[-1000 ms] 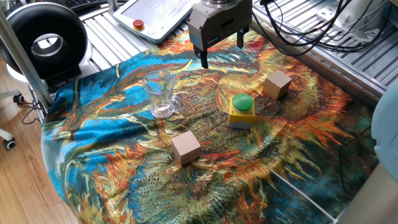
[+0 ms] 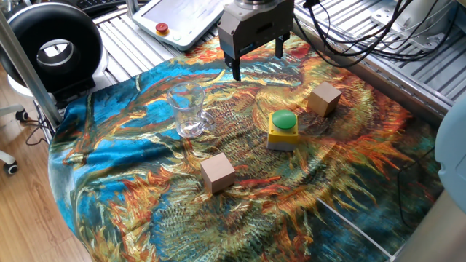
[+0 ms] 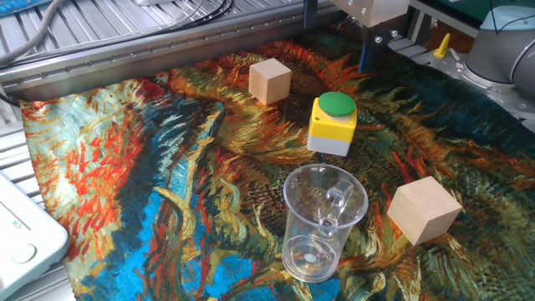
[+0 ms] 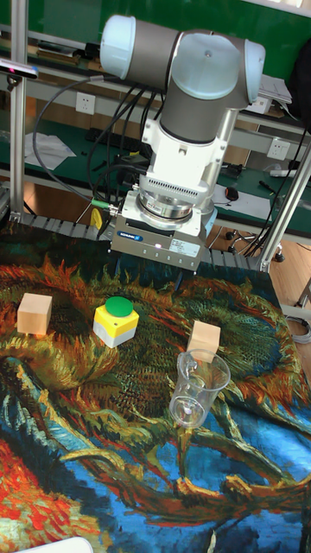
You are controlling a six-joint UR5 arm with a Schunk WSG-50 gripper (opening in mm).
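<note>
My gripper (image 2: 258,64) hangs above the cloth, its two dark fingers spread wide with nothing between them. In exterior view 2 its fingers (image 3: 365,52) come down from the top edge, clear of every object. A yellow and grey box with a green button (image 2: 282,129) stands mid-cloth. On either side of it lie two plain wooden cubes, one at the right (image 2: 324,99) and one nearer the front (image 2: 218,173). The clear plastic cup (image 3: 324,226) is upright, with a handle, and looks empty. In exterior view 3 the cup (image 4: 198,391) partly overlaps the front cube (image 4: 204,340).
A patterned cloth (image 2: 124,160) covers the table, with open room between the objects. A tablet-like panel with a red knob (image 2: 162,29) lies at the back. Black cables (image 2: 349,51) run along the metal rail. The robot's arm (image 4: 188,120) rises behind the cloth in exterior view 3.
My gripper has drifted very slightly to the left in exterior view 1, still spread. The cup, cubes and button box have stayed where they were.
</note>
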